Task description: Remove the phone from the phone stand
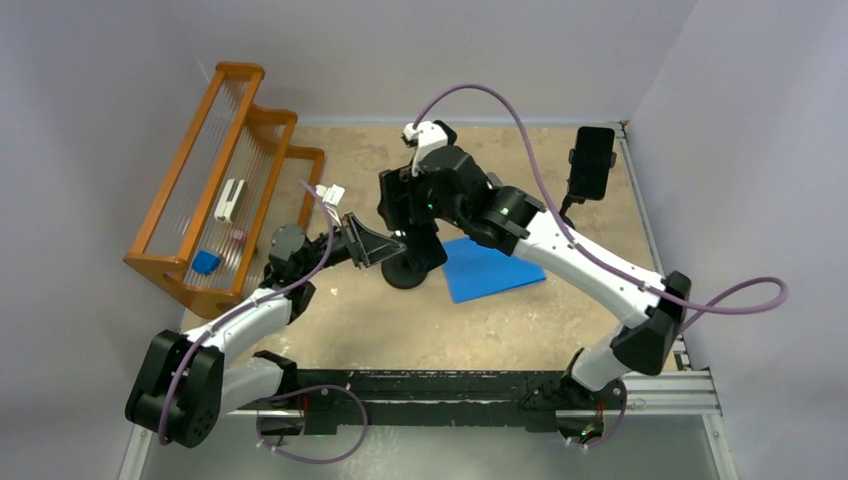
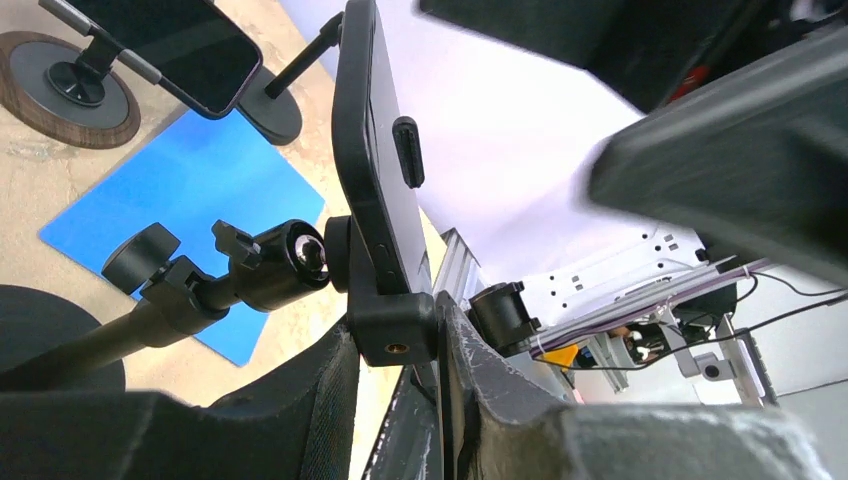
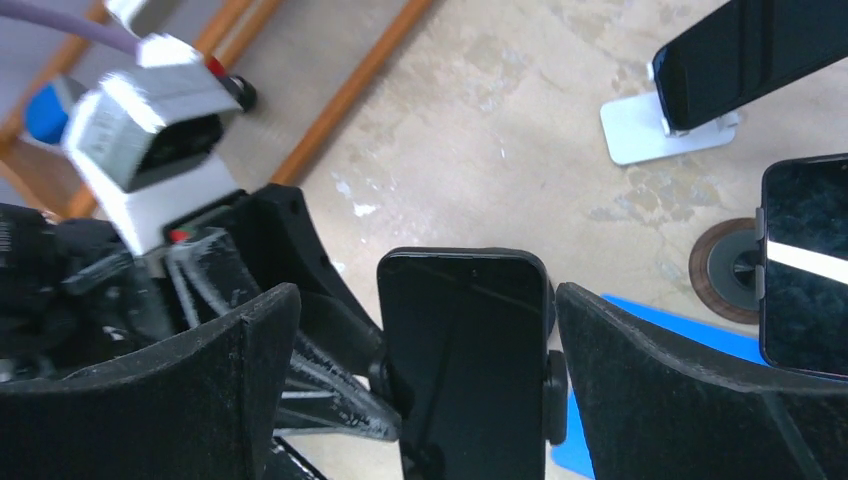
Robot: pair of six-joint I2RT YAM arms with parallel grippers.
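A black phone on a round-based stand sits near the middle, seen edge-on in the left wrist view with the stand's arm behind it. My left gripper is at the phone's left side, its fingertips close round the side clamp. My right gripper hangs above the phone, open, its fingers on either side in its wrist view, and partly hides it from the top view.
Another phone on a stand stands at the right, with others behind. A blue mat lies in the middle; a wooden rack is at the left. The front tabletop is clear.
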